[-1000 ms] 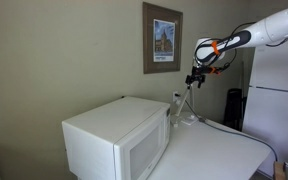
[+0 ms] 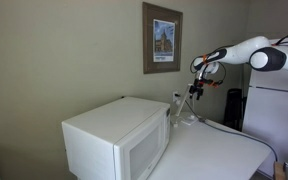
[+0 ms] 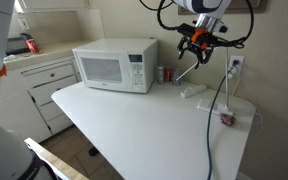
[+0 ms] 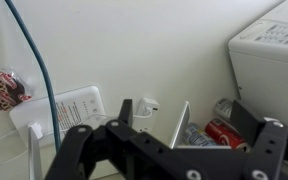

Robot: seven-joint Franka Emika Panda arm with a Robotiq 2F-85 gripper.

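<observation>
My gripper hangs in the air above the far right part of the white table, near the wall. Its dark fingers stand spread apart in the wrist view, and nothing is clasped between them. A thin pale strip shows close to the gripper in that view; I cannot tell whether it is fixed to it. Beneath and beyond lie a red can, a white labelled power strip or box and a small dark-red round item.
A white microwave stands at the back left of the table. Several cans sit beside it against the wall. A dark cable runs over the right side. The middle of the table is clear.
The arm has come down, with its elbow and wrist lower than a second ago. The gripper sits a little lower too. The table's things have not moved.
</observation>
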